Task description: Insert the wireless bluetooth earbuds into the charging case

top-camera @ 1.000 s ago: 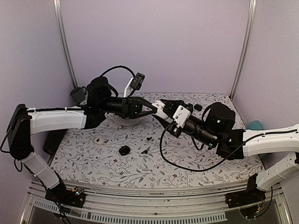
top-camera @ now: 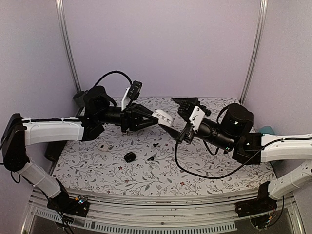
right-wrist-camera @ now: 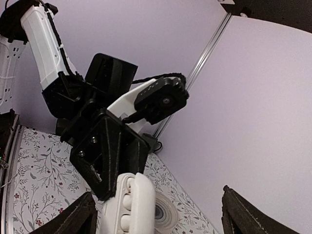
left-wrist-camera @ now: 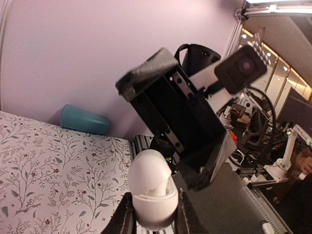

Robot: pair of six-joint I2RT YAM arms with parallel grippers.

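Note:
A white charging case [top-camera: 163,117] hangs in mid-air above the table, with my left gripper [top-camera: 152,118] shut on it. In the left wrist view the white case [left-wrist-camera: 152,195] stands upright between the fingers. The right wrist view shows two white rounded pieces seated in slots of the case [right-wrist-camera: 141,204], apparently earbuds. My right gripper [top-camera: 178,120] is open around the near side of the case, its fingers apart and clear of it in the right wrist view.
Small dark items, including a black object [top-camera: 129,157], lie on the patterned table [top-camera: 102,175]. A pale round piece [top-camera: 103,146] is at left. A grey mug [top-camera: 80,99] stands back left, a teal object [left-wrist-camera: 85,119] at the right edge.
My right gripper has opened from around the case and moved slightly right. My left gripper, with the case, has shifted a little to the left and toward the front.

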